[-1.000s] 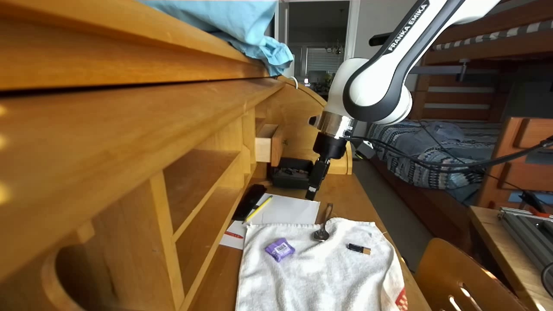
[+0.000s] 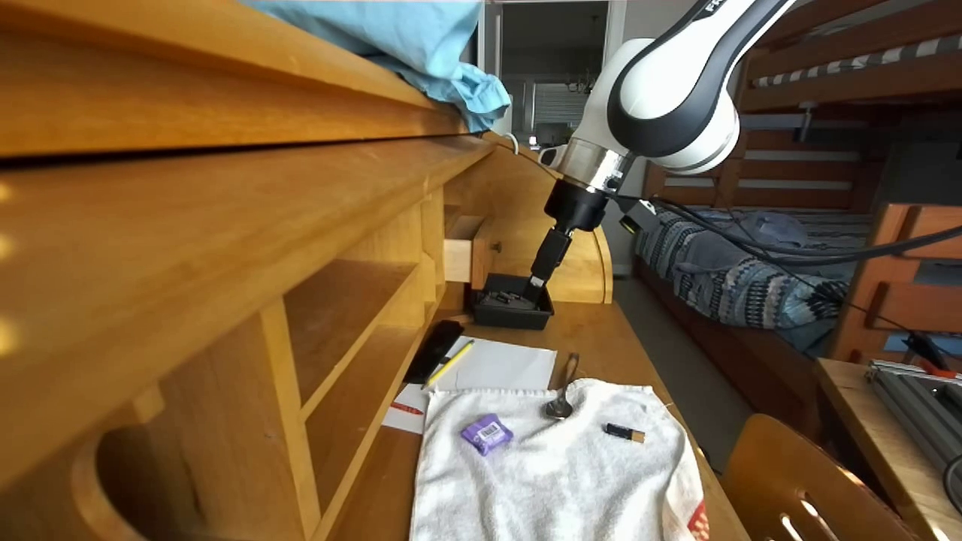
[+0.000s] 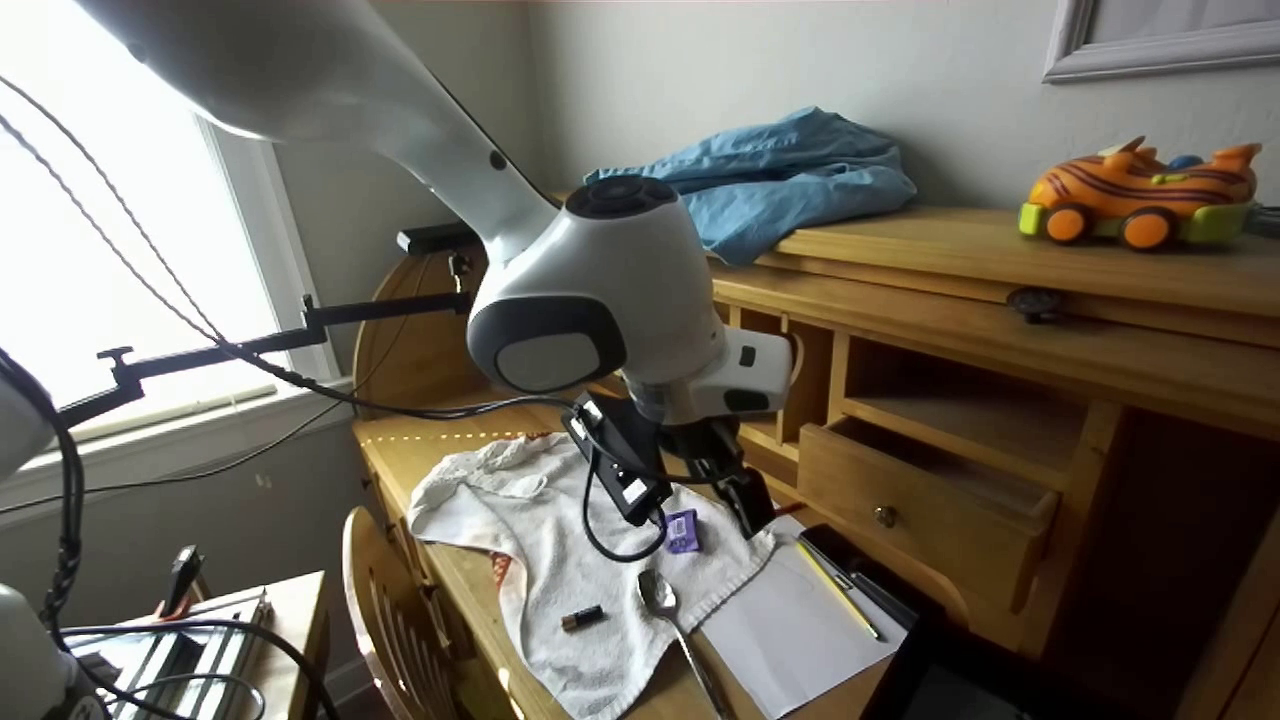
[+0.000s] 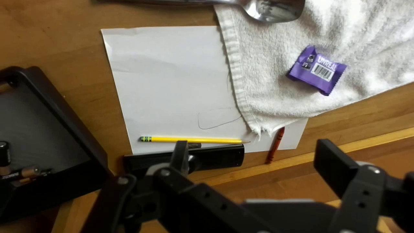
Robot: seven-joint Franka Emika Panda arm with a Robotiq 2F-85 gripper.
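Note:
My gripper is open and empty, held above the desk, its two fingers far apart in the wrist view. Beneath it lie a sheet of white paper (image 4: 170,77), a yellow pencil (image 4: 201,139) and a black case-like object (image 4: 225,156), partly hidden by a finger. A red crayon (image 4: 275,145) rests at the paper's edge. On the white towel (image 4: 267,85) sits a purple wrapped candy (image 4: 318,70); a metal spoon (image 3: 659,593) lies partly on the towel. A single battery (image 3: 582,618) is also on the cloth.
A black tray (image 4: 83,139) with batteries and small items stands on the desk. An open drawer (image 3: 924,504) juts from the hutch, whose shelves border the desk. A wooden chair (image 2: 807,478) is beside the desk's outer edge.
The objects on the desk look unmoved.

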